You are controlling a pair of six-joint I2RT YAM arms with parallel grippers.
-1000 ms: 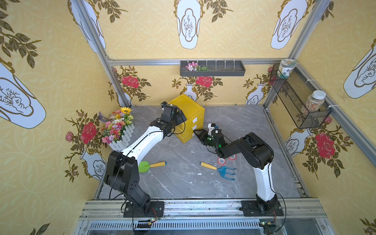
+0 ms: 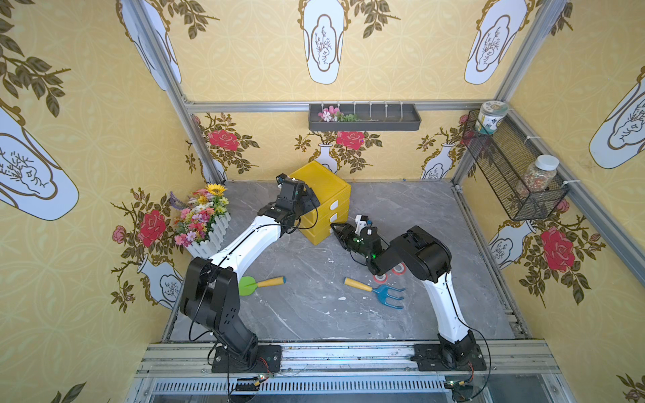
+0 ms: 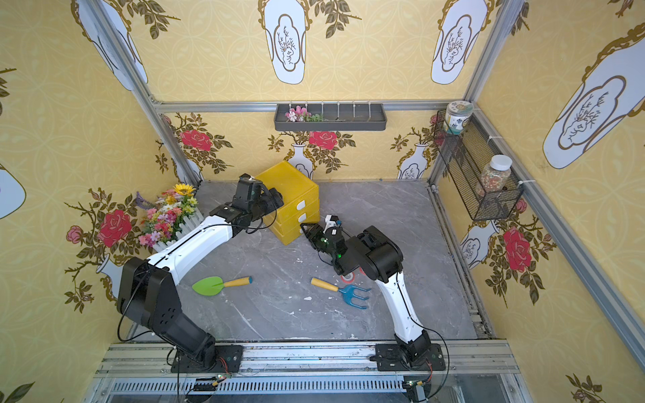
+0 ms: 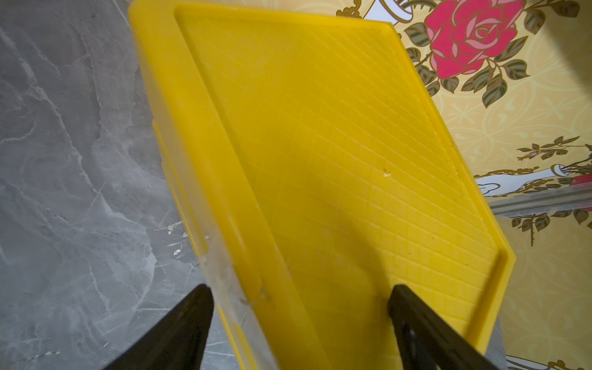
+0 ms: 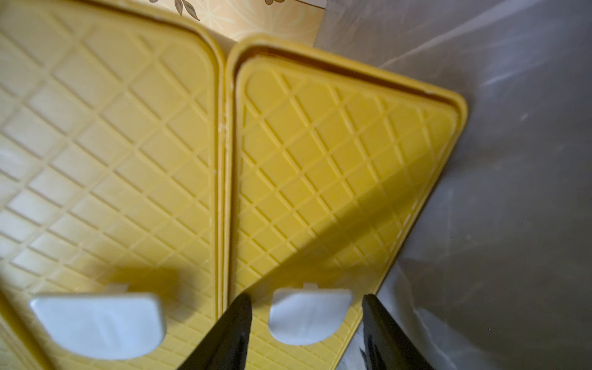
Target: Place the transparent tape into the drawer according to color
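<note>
A yellow drawer box (image 2: 319,173) with white handles stands at the back of the table. My left gripper is open over its top edge, one finger on each side of the near rim. My right gripper is open at a drawer front, its fingertips on either side of a white handle (image 5: 311,311). Rolls of tape (image 2: 380,276) with red rings lie on the table, partly behind the right arm.
A green trowel (image 2: 248,285) and a blue fork (image 2: 388,295) lie at the front. A flower planter (image 2: 205,221) stands left; a wire basket (image 2: 510,171) hangs on the right wall. The back right of the table is clear.
My right arm's elbow has shifted slightly left, with the gripper staying close to the drawer front. The left arm has not visibly moved.
</note>
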